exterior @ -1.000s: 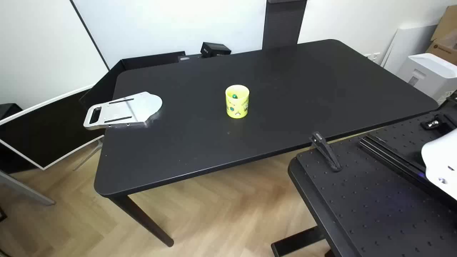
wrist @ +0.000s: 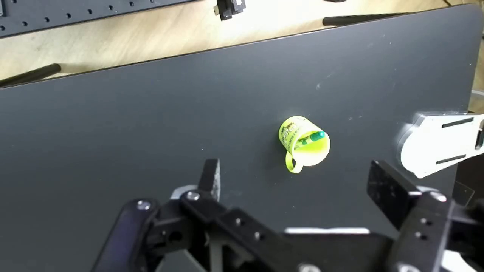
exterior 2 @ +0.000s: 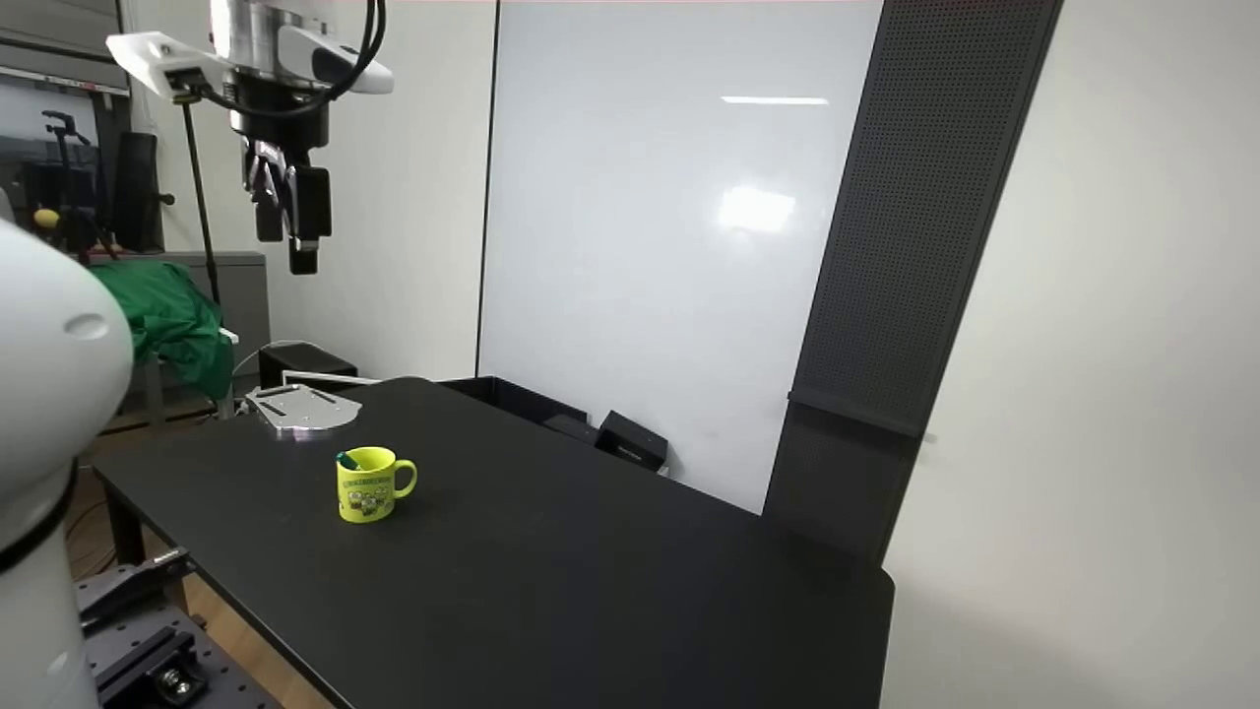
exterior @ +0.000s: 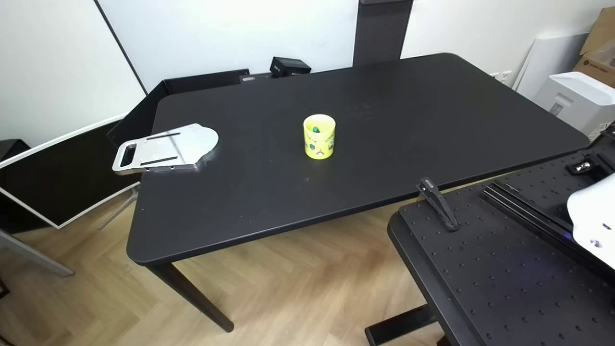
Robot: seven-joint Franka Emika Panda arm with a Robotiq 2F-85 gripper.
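A yellow-green mug with printed figures stands upright on the black table. Its handle shows in exterior view 2, where the mug has its handle to the right. Inside the mug leans a green-capped marker. High above the tabletop hangs my gripper, well clear of the mug. The wrist view has my gripper open, its two fingers wide apart and only the table below between them. Exterior view 1 does not show the gripper.
A silver metal plate lies at the table's left end, overhanging the edge. Black boxes sit behind the table's back edge. A perforated black bench stands in front on the right. Most of the tabletop right of the mug is bare.
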